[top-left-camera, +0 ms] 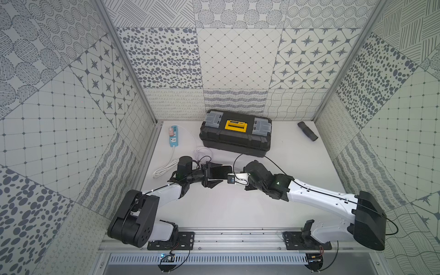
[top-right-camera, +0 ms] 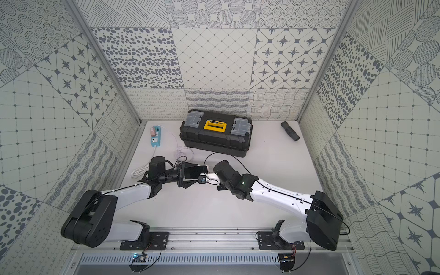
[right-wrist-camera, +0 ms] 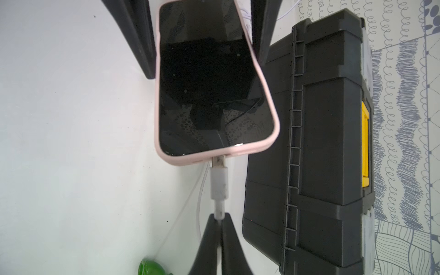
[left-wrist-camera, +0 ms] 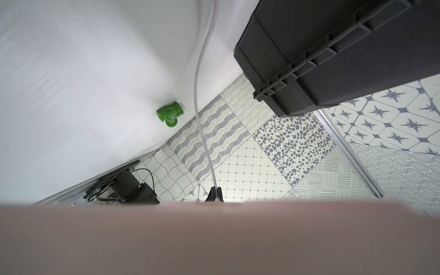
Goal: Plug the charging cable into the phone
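In the right wrist view the black-screened phone in a pink case sits between the fingers of my left gripper. Just below it, the white charging cable's connector has its metal tip at the bottom port; how deep it sits is unclear. My right gripper is shut on the cable below the connector. In the left wrist view the pink case fills the bottom, with the cable running down to the right gripper's fingertips.
A black toolbox stands behind the grippers. A blue power strip lies back left, a dark cylindrical object back right. A small green object rests on the table. The front of the table is clear.
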